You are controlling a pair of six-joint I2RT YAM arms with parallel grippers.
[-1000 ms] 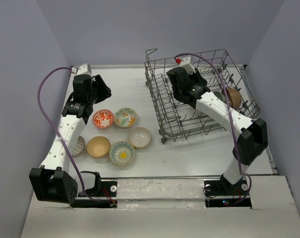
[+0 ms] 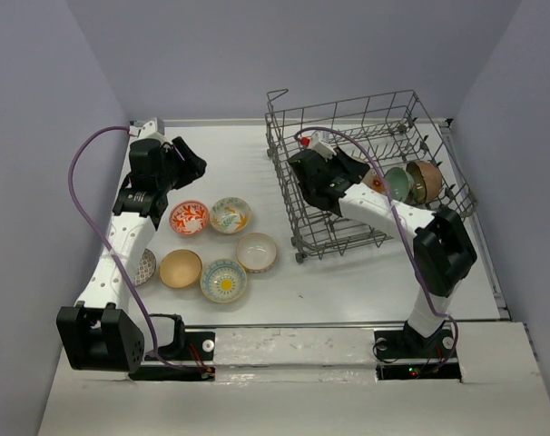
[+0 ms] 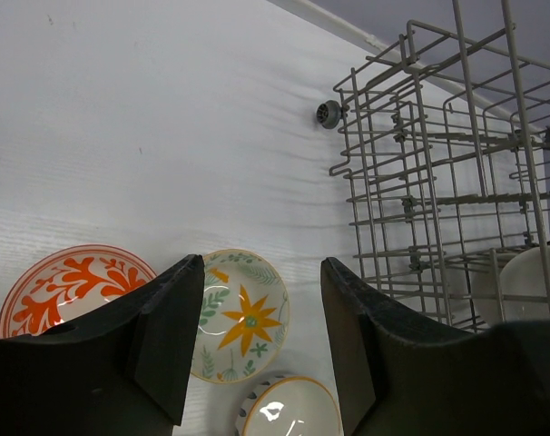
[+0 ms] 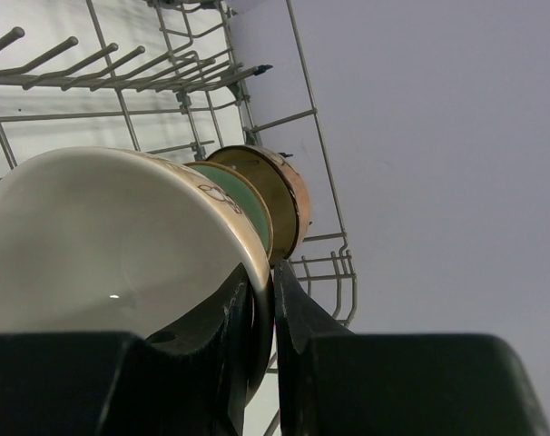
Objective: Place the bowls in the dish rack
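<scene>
My right gripper is shut on the rim of a cream bowl (image 4: 103, 245) with a patterned edge, inside the wire dish rack (image 2: 298, 218). Behind it stand a green bowl (image 2: 397, 184) and a brown bowl (image 2: 425, 181), tilted on edge at the rack's right. My left gripper hangs open over the table's left, empty. Below it lie an orange-patterned bowl (image 2: 189, 217), a floral bowl (image 2: 230, 214), a white bowl (image 2: 256, 252), a yellow-flower bowl (image 2: 223, 281), a tan bowl (image 2: 180, 269) and a patterned bowl (image 2: 146, 266), partly behind the left arm.
The table (image 2: 211, 154) is clear behind the loose bowls and in front of the rack. Grey walls (image 2: 230, 54) bound the workspace at the back and sides. The rack's tines show left of the green bowl in the right wrist view.
My right arm has moved left and toward the front within the rack, uncovering more of the green and brown bowls. The left arm has barely moved.
</scene>
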